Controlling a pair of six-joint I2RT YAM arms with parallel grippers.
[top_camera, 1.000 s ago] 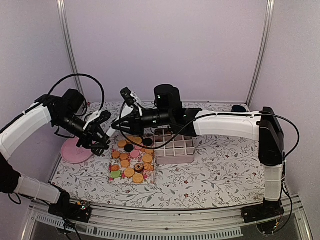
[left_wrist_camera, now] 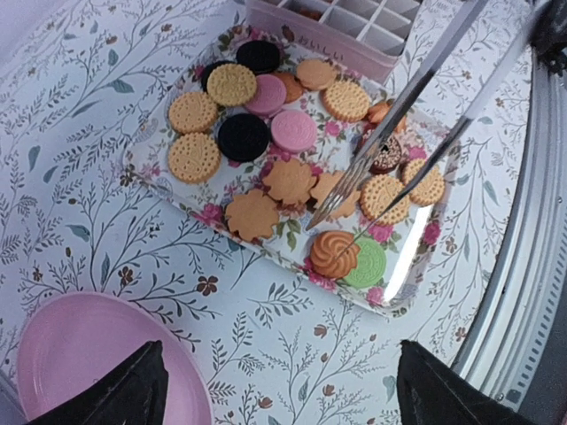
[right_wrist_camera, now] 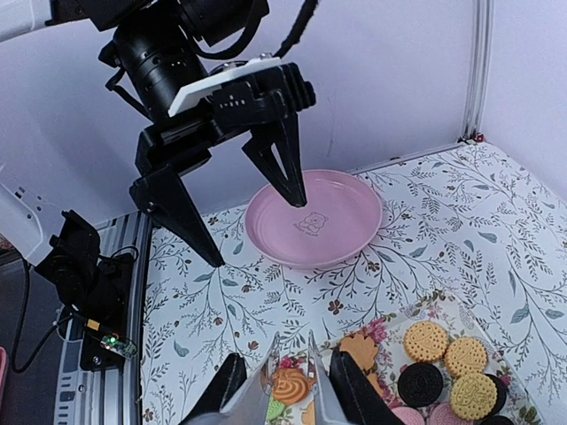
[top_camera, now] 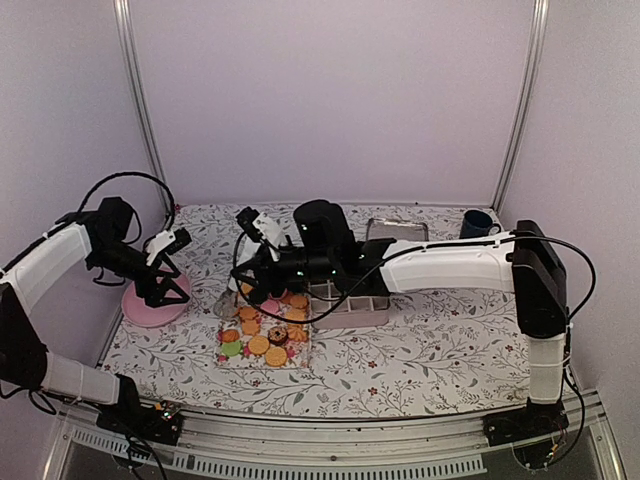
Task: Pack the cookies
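Observation:
Cookies of several kinds lie on a floral tray (left_wrist_camera: pixel 409 266), among them a brown swirl cookie (left_wrist_camera: pixel 334 254), a green round one (left_wrist_camera: pixel 367 263) and a dark round one (left_wrist_camera: pixel 243 137). Metal tongs (left_wrist_camera: pixel 361 168) slant over the tray's near end; my right gripper is shut on them. I cannot make out a cookie between the tongs' tips. Off to the left, my left gripper (top_camera: pixel 172 280) stands open and empty, clear of the tongs. Beside the tray sits a pink compartment box (top_camera: pixel 350 320), partly covered by the right arm.
Under the left gripper is a pink plate (top_camera: pixel 142 313), bare where it shows. A dark mug (top_camera: pixel 476 223) and a silver tray (top_camera: pixel 397 229) stand at the back right. The tablecloth (top_camera: pixel 450 350) is free at the front right.
The left gripper has drawn back leftward, away from the tongs' head. My right gripper has come lower with the tongs, which now reach over the cookie tray's left side.

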